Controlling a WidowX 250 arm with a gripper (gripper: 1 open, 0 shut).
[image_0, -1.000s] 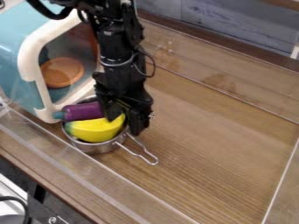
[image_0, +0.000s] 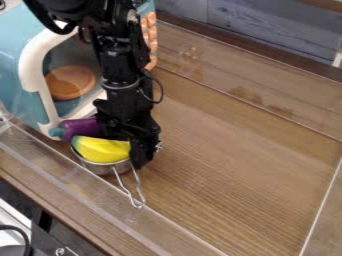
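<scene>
My black gripper (image_0: 134, 140) is low over a small metal pot (image_0: 99, 166) whose wire handle points toward the lower right. In the pot lies a yellow banana-like object (image_0: 100, 150), with a purple object (image_0: 80, 128) behind it at the pot's back left. The gripper's fingers are at the pot's right side, beside the yellow object; the dark parts overlap, so whether they hold anything is unclear.
A toy microwave (image_0: 30, 70) with a light blue body, white frame and brown disc inside stands at the left. The wooden counter (image_0: 241, 180) is clear to the right.
Since a second ago the gripper has moved down, and the pot's handle has swung toward the front.
</scene>
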